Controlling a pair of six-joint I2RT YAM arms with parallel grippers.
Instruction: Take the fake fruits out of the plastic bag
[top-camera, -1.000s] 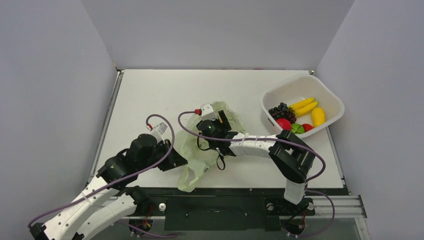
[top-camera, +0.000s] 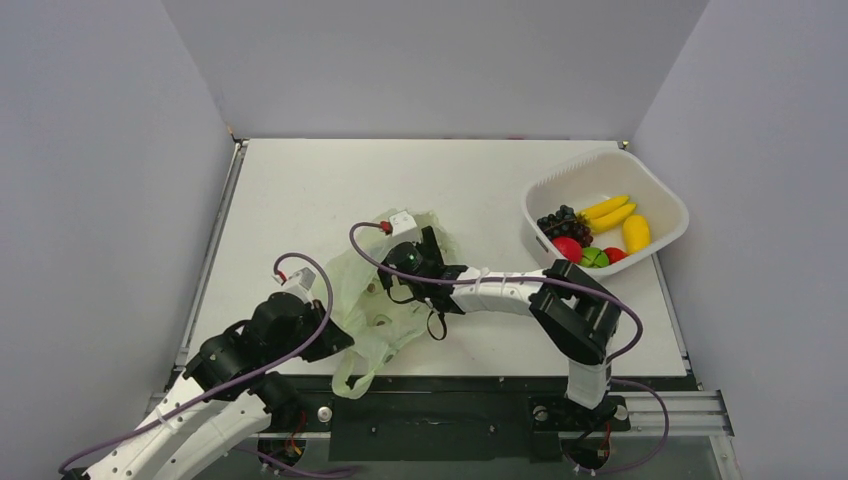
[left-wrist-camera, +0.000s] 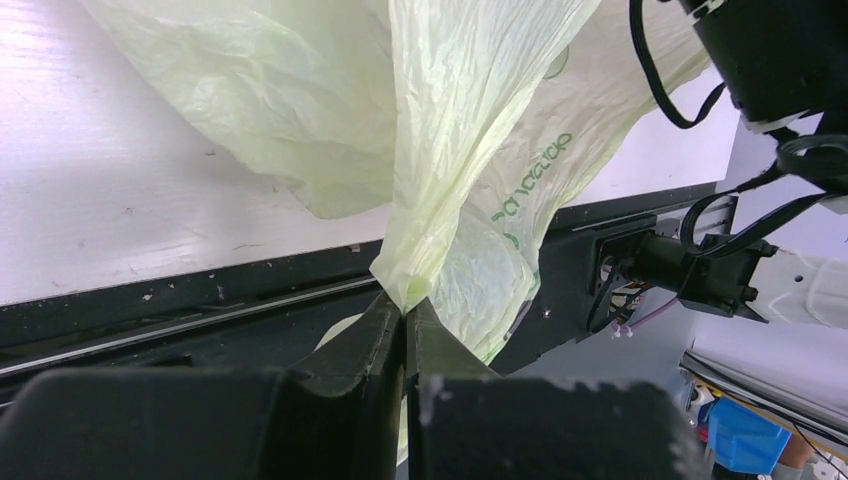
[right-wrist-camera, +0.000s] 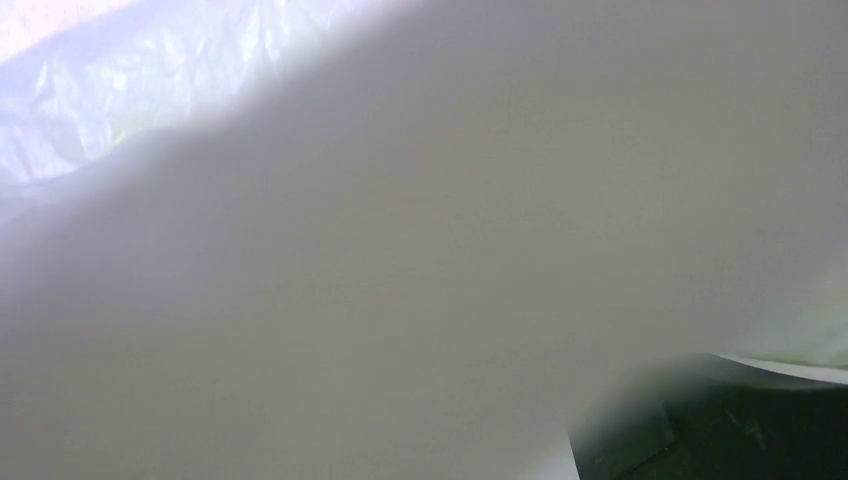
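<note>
A pale green plastic bag lies crumpled at the table's front middle, part of it over the front edge. My left gripper is shut on a gathered end of it, clearly seen between the fingertips in the left wrist view. My right gripper is over the bag's back part; its fingers are mostly hidden, and the right wrist view is largely blurred by close film. No fruit can be made out inside the bag.
A white basket at the right holds bananas, dark grapes, a yellow fruit and several red and green fruits. The table is clear at the back and left.
My left gripper has moved toward the front left, pulling the bag's end with it. The right gripper has shifted slightly left, and the bag has moved left too.
</note>
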